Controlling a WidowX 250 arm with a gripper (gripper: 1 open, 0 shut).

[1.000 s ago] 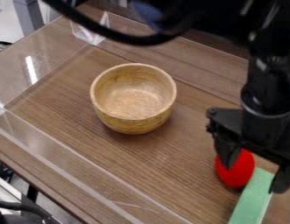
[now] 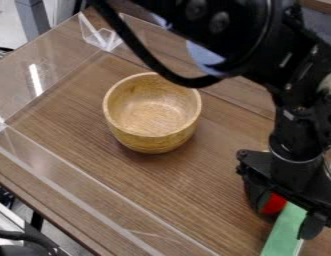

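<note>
My black gripper [image 2: 283, 186] is low at the right, open, its fingers down around a red round object [image 2: 273, 203] that is mostly hidden by them. A green flat item [image 2: 284, 238] lies just below, partly under the gripper. A wooden bowl [image 2: 152, 110] stands left of centre on the wooden table [image 2: 101, 180].
A blue part of my arm shows at the back. Clear plastic pieces lie at the upper left and along the left. The table's left edge drops to the floor. The area below the bowl is clear.
The gripper has moved down over the red object, which is now largely covered by it. The bowl and green item stay about where they were.
</note>
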